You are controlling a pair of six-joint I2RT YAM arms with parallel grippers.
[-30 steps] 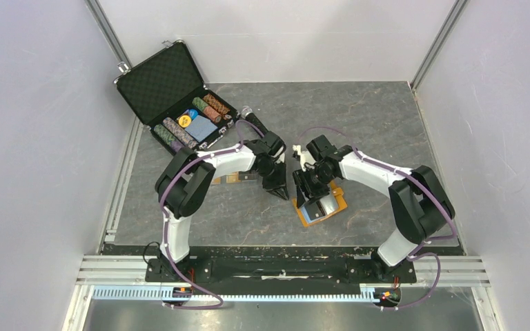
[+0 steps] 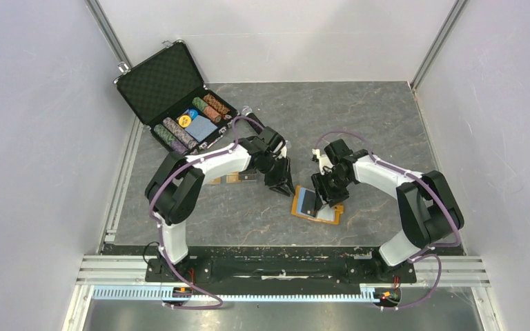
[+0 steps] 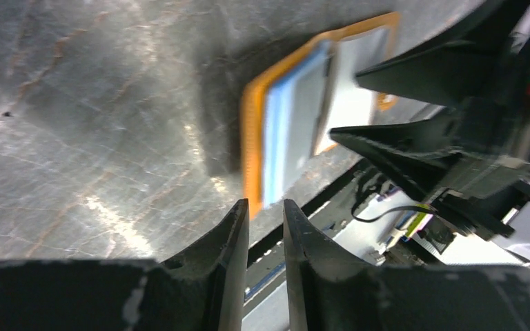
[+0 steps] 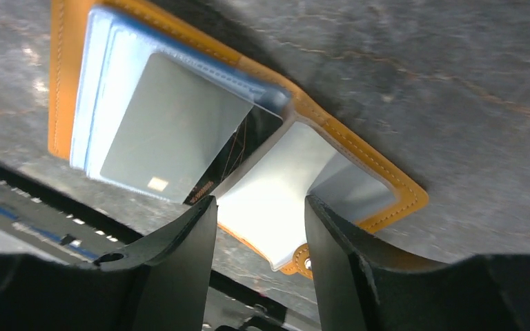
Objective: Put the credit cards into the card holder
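An orange leather card holder (image 2: 339, 217) lies open on the grey table. Its left pocket holds a stack of cards (image 4: 172, 124), blue, grey and black; the clear right sleeve (image 4: 276, 179) looks pale. My right gripper (image 2: 323, 196) is over the holder, fingertips apart above the right sleeve near the black card's lower end; nothing clear shows between them. My left gripper (image 2: 281, 189) hangs just left of the holder, its fingertips a little apart with nothing seen held.
An open black case (image 2: 159, 89) with poker chips stands at back left, a dark cylindrical object beside it. More small flat items (image 2: 231, 178) lie under the left arm. The back right of the table (image 2: 366, 110) is clear.
My right gripper has moved right from the cards to over the sleeve. My left gripper has shifted slightly. The holder has turned since about a second ago.
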